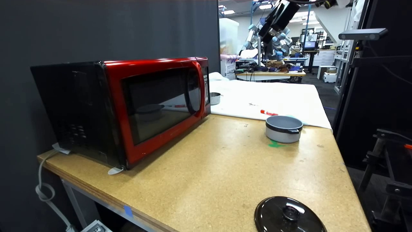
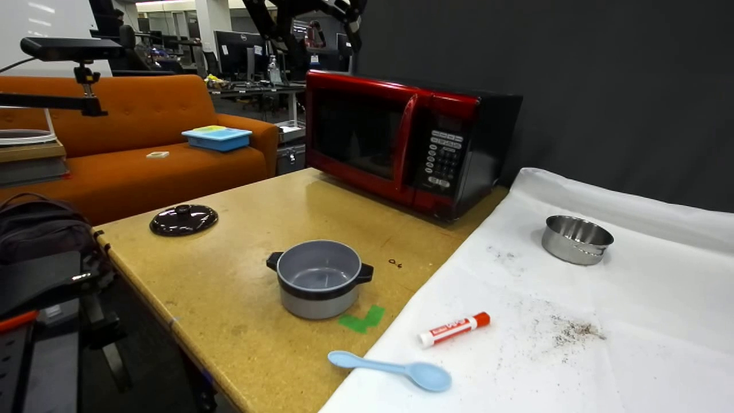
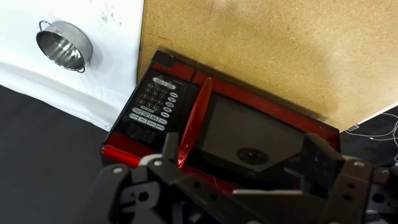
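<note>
A red and black microwave (image 1: 162,102) stands on the wooden table with its door shut. Its curved red handle (image 3: 194,121) appears in the wrist view beyond my gripper, close to the left finger in the picture. The gripper is open, its fingers spread wide with nothing held between them. From outside, the gripper (image 1: 266,33) hangs high in the air, well apart from the microwave. A grey pot (image 2: 320,275) with black handles sits uncovered and looks empty on the table. The dark lid (image 2: 183,219) lies separately, knob up.
On the white cloth (image 2: 509,344) rest a steel bowl (image 2: 576,241) and a red-and-white marker (image 2: 454,329). A light blue spoon (image 2: 392,369) straddles the cloth's edge. Bare wooden table (image 1: 216,166) spreads between microwave, pot and lid.
</note>
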